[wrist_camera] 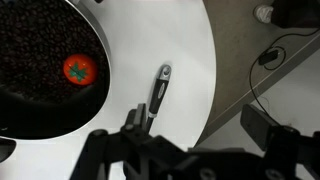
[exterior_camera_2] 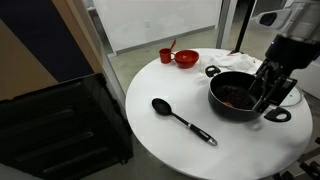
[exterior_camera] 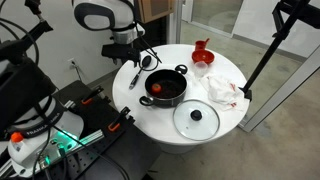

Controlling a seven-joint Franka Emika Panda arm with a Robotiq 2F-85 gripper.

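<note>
A black pot (exterior_camera: 172, 104) stands on the round white table, holding dark beans and a red tomato (wrist_camera: 80, 69). Beside it lies a black spoon (exterior_camera_2: 184, 121), its handle (wrist_camera: 159, 92) seen in the wrist view. My gripper (exterior_camera: 128, 52) hangs above the table near the spoon, its fingers apart with nothing held. From the wrist, the handle reaches down between the spread fingers, whose lower part hides the spoon's far end. In exterior view 2 the gripper looms in front of the pot.
The glass lid (exterior_camera: 196, 121) lies on the table near the pot. A red bowl (exterior_camera_2: 186, 59), a red cup (exterior_camera_2: 166, 56) and a crumpled white cloth (exterior_camera: 217, 91) are on the table's other side. A dark stand arm (exterior_camera: 276, 45) leans over the right edge.
</note>
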